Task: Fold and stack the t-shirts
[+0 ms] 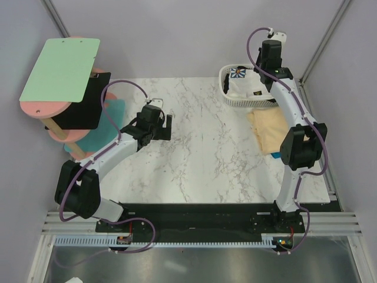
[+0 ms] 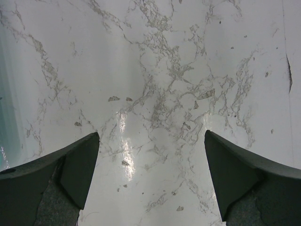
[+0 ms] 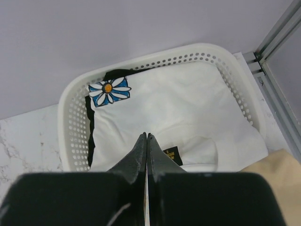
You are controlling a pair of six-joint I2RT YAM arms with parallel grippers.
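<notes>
A white t-shirt (image 3: 188,108) with a blue flower print and a black neck label lies in the white basket (image 3: 70,108) at the back right. Above it, my right gripper is shut, fingertips together, nothing between them; the shirt lies below and outside them. From the top, that gripper (image 1: 271,40) appears over the basket's right part. Tan cloth (image 1: 271,128) is spread in front of the basket, with a bit of blue (image 1: 275,155) under it. Over bare table at the left, my left gripper stands open and empty.
At the left stands a pink-shelved rack (image 1: 41,110) topped by a pale green board (image 1: 62,68), with black and teal items lower down. The marble table (image 1: 200,147) is clear in the middle. Walls close in the back and right.
</notes>
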